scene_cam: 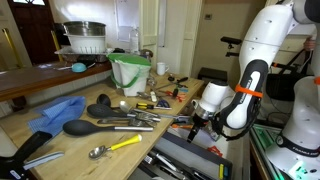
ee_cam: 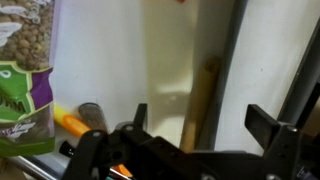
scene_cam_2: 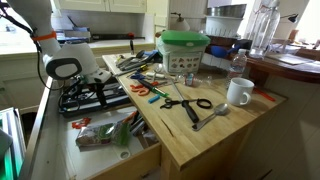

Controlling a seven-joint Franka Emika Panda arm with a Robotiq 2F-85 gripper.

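Observation:
My gripper is open over a drawer, its two dark fingers wide apart. In the wrist view a slim wooden rod (ee_cam: 201, 105) lies below the gap between them, along a dark divider (ee_cam: 229, 70). To the left are a clear bag of brown pellets (ee_cam: 28, 60) with a green and purple label, and an orange-handled tool (ee_cam: 75, 124) partly hidden by the gripper. In exterior view 2 the gripper (scene_cam_2: 98, 97) hangs at the drawer's far side, beyond the bag (scene_cam_2: 103, 134).
The wooden counter (scene_cam_2: 185, 145) beside the drawer holds black-handled scissors (scene_cam_2: 190, 108), a spoon (scene_cam_2: 212, 116), a white mug (scene_cam_2: 240, 92) and a green-lidded basket (scene_cam_2: 183, 50). In exterior view 1, black ladles (scene_cam: 85, 127) and a blue cloth (scene_cam: 58, 115) lie near the counter's left.

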